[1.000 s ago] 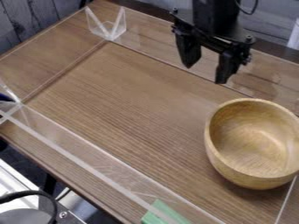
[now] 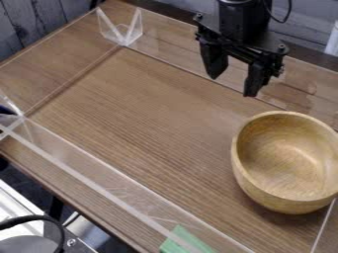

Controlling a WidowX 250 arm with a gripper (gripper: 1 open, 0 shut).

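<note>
The black gripper [image 2: 238, 64] hangs at the top right, above the back part of the wooden table [image 2: 132, 119], with its fingers pointing down. The gripper is open, and nothing is between its fingers. A large light wooden bowl [image 2: 284, 173] stands at the right, below and apart from the gripper.
Clear plastic edging runs along the back and left of the table. A green piece [image 2: 185, 242] lies at the front edge. Black and grey equipment [image 2: 27, 237] is at the lower left. The middle of the table is clear.
The gripper has shifted slightly and come down a little at the back right. The bowl and table have not moved.
</note>
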